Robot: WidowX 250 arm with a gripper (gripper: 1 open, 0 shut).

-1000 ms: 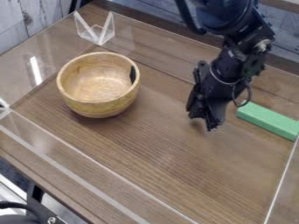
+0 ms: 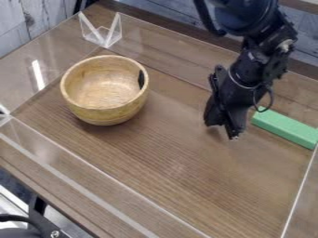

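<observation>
My black gripper [image 2: 224, 121] hangs low over the wooden table at the centre right, its fingers pointing down close to the surface. It appears shut, with nothing visible between the fingers, though the dark parts are hard to make out. A wooden bowl [image 2: 104, 112] sits to its left, and a green block [image 2: 284, 129] lies to its right.
A clear plastic object [image 2: 102, 30] stands at the back left. The front and middle of the table [image 2: 155, 186] are clear. The table's left edge and a wall at the back left bound the space.
My gripper has shifted very slightly over the last second. The bowl and the green block have not moved.
</observation>
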